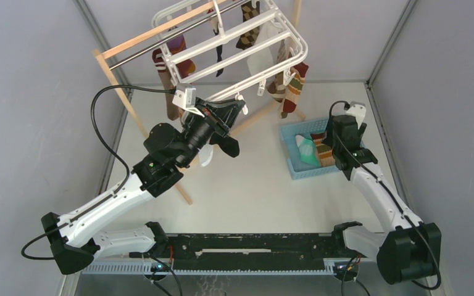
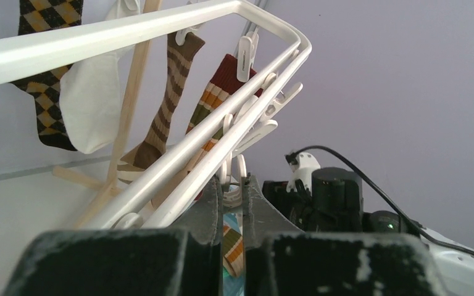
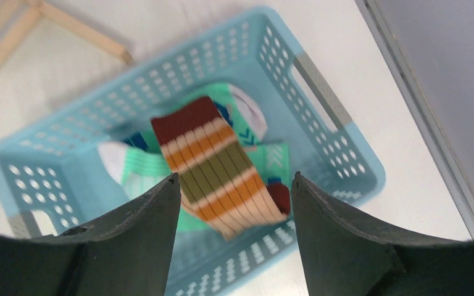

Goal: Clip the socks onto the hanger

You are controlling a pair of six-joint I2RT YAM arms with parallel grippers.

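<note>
The white hanger (image 1: 234, 63) (image 2: 117, 24) hangs from a wooden stand with several socks clipped to it, including a striped sock (image 1: 294, 86) (image 2: 213, 92). My left gripper (image 1: 234, 105) is shut on a white clip at the hanger's near rail. My right gripper (image 1: 339, 129) stands open over the blue basket (image 1: 305, 176) (image 3: 361, 160). In that basket lie a striped sock (image 1: 321, 148) (image 3: 213, 169) and green-and-white socks (image 1: 305, 148) (image 3: 139, 169).
The wooden stand (image 1: 118, 86) spans the back left. Bare floor (image 1: 247, 185) lies in front of it. Grey walls (image 1: 438, 123) bound both sides, the right one close beside the right arm.
</note>
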